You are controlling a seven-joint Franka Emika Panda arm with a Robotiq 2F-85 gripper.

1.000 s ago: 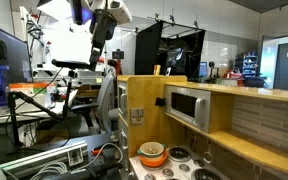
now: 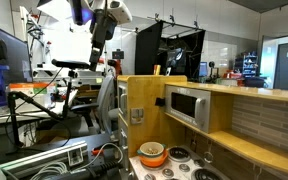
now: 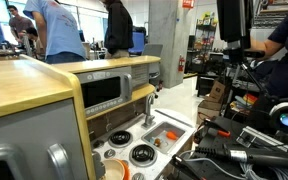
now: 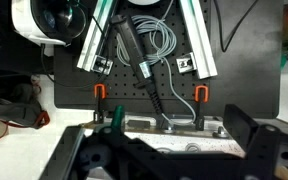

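My gripper stands open in the wrist view, its dark fingers apart at the lower left and lower right. Nothing is held between them. It faces down over a black perforated base plate [image 4: 159, 102], where a black tool-like handle [image 4: 132, 45] lies beside a coiled grey cable. On the toy kitchen's counter, an orange pot [image 2: 152, 160] sits with a pale, bowl-like interior, well away from the arm. Exterior view 2 shows the orange bowl [image 3: 114, 170] only in part, at the bottom edge.
Stove burners [image 3: 143, 155] lie between the bowl and a sink [image 3: 180, 128] with a small orange item [image 3: 171, 135] in it. A faucet [image 3: 149, 103] rises behind. The microwave [image 2: 188, 106] and wooden shelf [image 2: 249, 92] stand above the counter.
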